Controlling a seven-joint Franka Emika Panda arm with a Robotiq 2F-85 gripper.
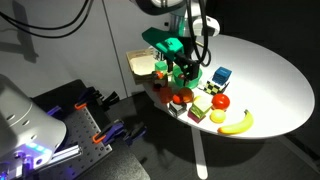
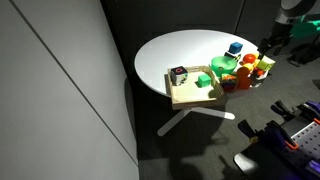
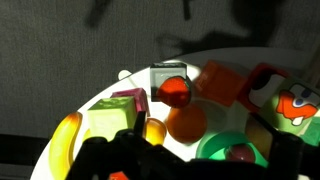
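My gripper hangs low over the front of the white round table, close above the green bowl and the fruit beside it. In the wrist view its two dark fingers are wide apart, with nothing held. An orange ball shows below the gap. Just beyond it is a pale-grey block with a red round thing on or against it. The green bowl is partly hidden by the right finger and has a dark red round item inside.
A yellow banana, a yellow ball, a red ball and a blue block lie to the right. The wooden tray holds two blocks. Much of the table's far side is bare.
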